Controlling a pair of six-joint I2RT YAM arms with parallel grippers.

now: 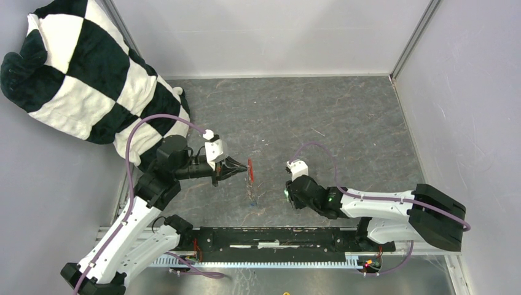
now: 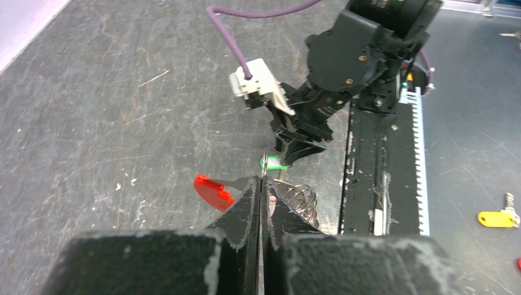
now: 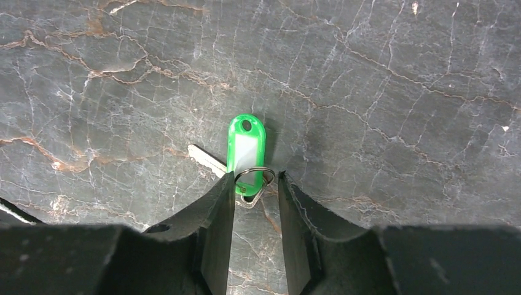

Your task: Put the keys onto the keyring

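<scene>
In the left wrist view my left gripper is shut on a thin metal ring (image 2: 265, 161) that sticks up past its fingertips. From it hang a red tag (image 2: 212, 193) and a tangle of metal rings (image 2: 301, 200), clear of the floor as far as I can tell. On the floor, a green tag (image 3: 246, 145) with a silver key (image 3: 207, 160) and a small split ring (image 3: 257, 169) lies under my right gripper. Its fingers stand apart, one on each side of that ring. Contact with the ring is unclear.
A yellow tag (image 2: 496, 219) with a key lies beyond the black rail (image 2: 362, 184). A checkered plush cloth (image 1: 92, 80) fills the back left. The grey floor (image 1: 289, 117) behind both grippers is clear.
</scene>
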